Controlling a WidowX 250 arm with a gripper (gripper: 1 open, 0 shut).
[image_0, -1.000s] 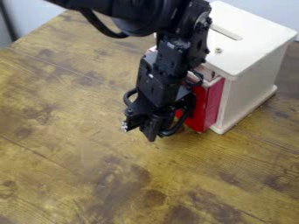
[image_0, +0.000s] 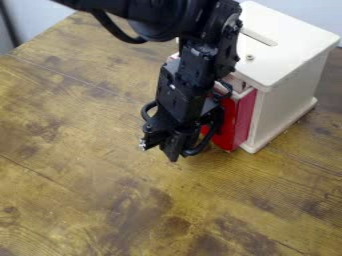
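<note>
My black gripper (image_0: 170, 143) hangs low over the wooden tabletop, right in front of a white box (image_0: 286, 80) with a red front panel (image_0: 238, 120). Its wrist and body cover much of the box's front, so what lies behind it is hidden. I cannot tell whether the fingers are open or shut, or if anything is between them.
Bare wooden surface (image_0: 80, 180) spreads to the left and toward the front, with free room there. The white box fills the upper right, with a slot and a small knob visible on it. A pale wall edge shows at the upper left.
</note>
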